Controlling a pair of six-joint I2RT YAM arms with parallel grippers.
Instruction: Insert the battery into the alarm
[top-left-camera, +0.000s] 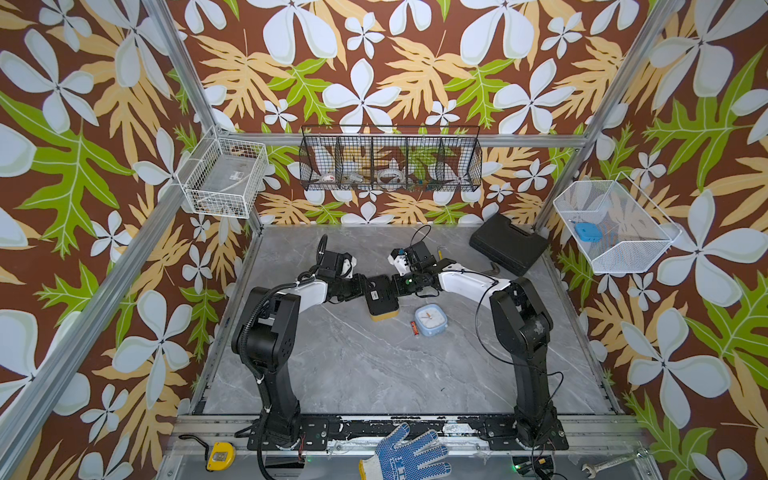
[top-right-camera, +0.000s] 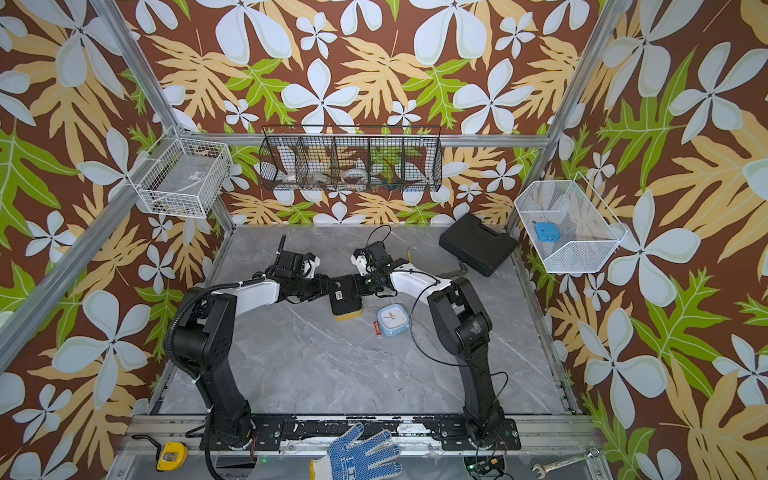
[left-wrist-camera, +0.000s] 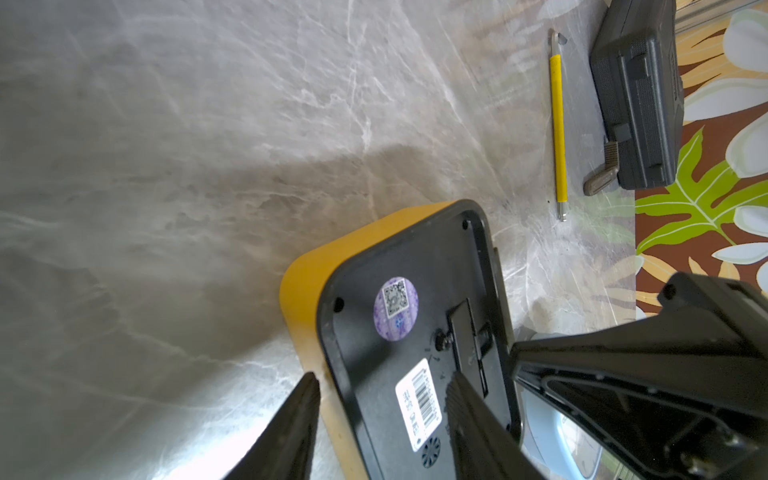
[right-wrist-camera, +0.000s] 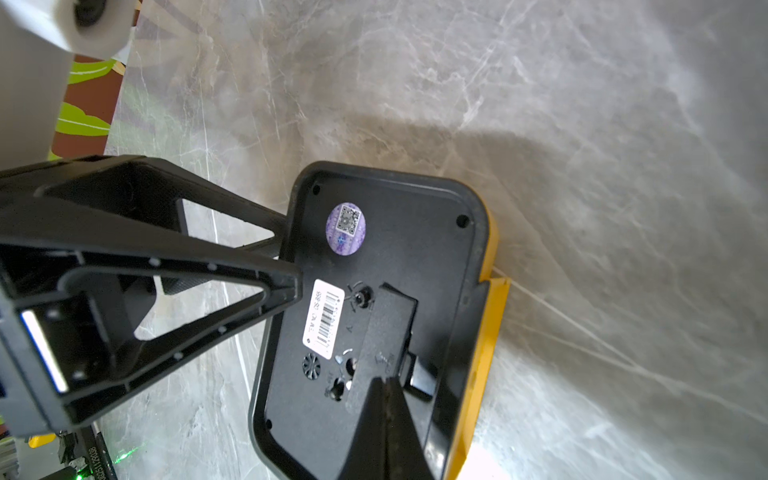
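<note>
The black-backed alarm with yellow sides (right-wrist-camera: 408, 216) has its back facing up. My left gripper straddles its left edge, one finger above the back and one beyond the yellow side. In the right wrist view, my right gripper is shut with nothing between its fingers. Its tips hang over the lower part of the battery cover (right-wrist-camera: 384, 328), which lies in the alarm's back, beside the latch recess (right-wrist-camera: 421, 376). A small red item (top-left-camera: 415, 328), perhaps the battery, lies by the blue clock.
The light blue clock (top-left-camera: 431, 319) sits just right of the alarm, towards the front. A black case (top-left-camera: 509, 244) and a yellow-handled tool (left-wrist-camera: 557, 128) lie at the back right. Front table surface (top-left-camera: 368, 376) is clear.
</note>
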